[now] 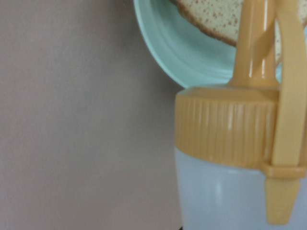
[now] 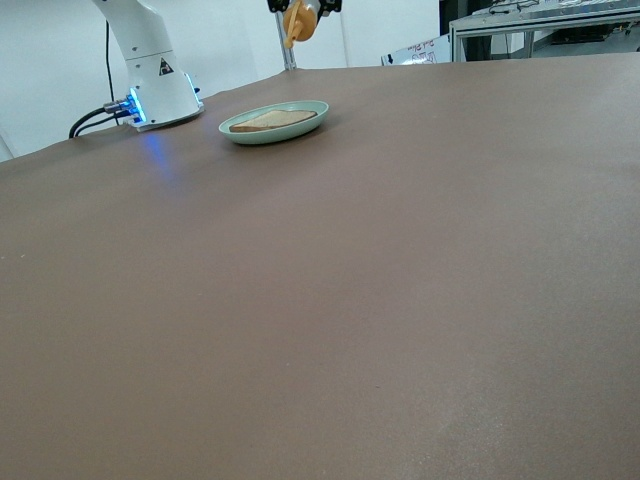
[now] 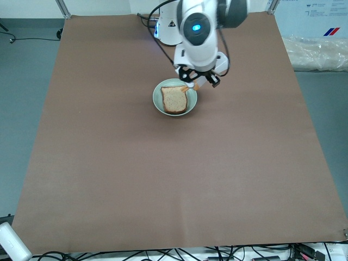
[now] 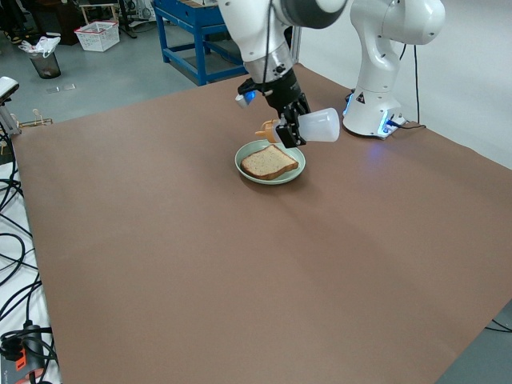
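Note:
A slice of bread [image 3: 173,99] lies on a pale green plate [image 4: 250,151] on the brown table. My gripper [image 4: 292,126] is shut on a squeeze bottle [image 4: 318,126] with a white body and an orange cap [image 2: 298,22], held tilted above the plate's far side. In the wrist view the bottle's ribbed cap [image 1: 220,125] and nozzle fill the right side, with the plate [image 1: 168,57] and part of the bread behind them.
The brown table [image 3: 179,179] is clear around the plate. A white robot base [image 4: 372,112] with cables stands behind it at the back edge. Cables [image 3: 147,255] run outside the table's near edge in the left camera view.

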